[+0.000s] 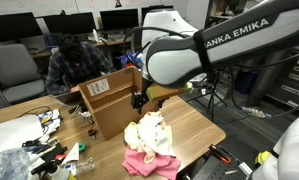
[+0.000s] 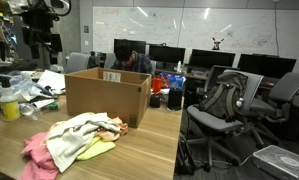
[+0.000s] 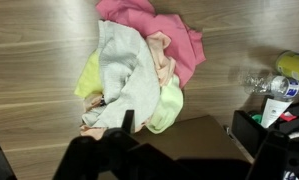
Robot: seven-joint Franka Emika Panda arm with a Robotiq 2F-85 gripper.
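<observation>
A loose pile of cloths lies on the wooden table: a white cloth (image 3: 127,75), a pink cloth (image 3: 179,40), a yellow-green cloth (image 3: 167,106) and a peach one (image 3: 161,55). My gripper hangs above the table, its fingers (image 3: 127,121) spread wide with nothing between them. In the first exterior view the gripper (image 1: 149,102) appears in front of the open cardboard box (image 1: 111,107), higher than the cloths. The second exterior view has the box (image 2: 104,97) just behind the pile (image 2: 79,138).
Clutter covers the table beside the box, including a yellow-labelled bottle (image 2: 9,102), a can (image 3: 292,66), a clear bottle (image 3: 287,87) and plastic bags (image 1: 9,163). Bare tabletop (image 2: 154,145) lies on the other side of the cloths. A person (image 1: 77,65) sits behind the box.
</observation>
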